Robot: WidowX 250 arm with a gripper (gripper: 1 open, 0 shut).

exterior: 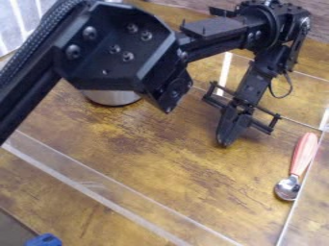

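Note:
My black gripper (pixel 229 133) is low over the wooden table, right of centre in the camera view, its fingertips shut with nothing visible between them. To its right and a little nearer lies a scoop (pixel 298 163) with a pink handle and a metal head, apart from the gripper.
A metal container (pixel 108 96) sits at left, partly hidden behind the arm. A blue object (pixel 42 239) lies at the bottom-left corner. The edges of clear plastic panels cross the table (pixel 154 178), whose lower middle is bare.

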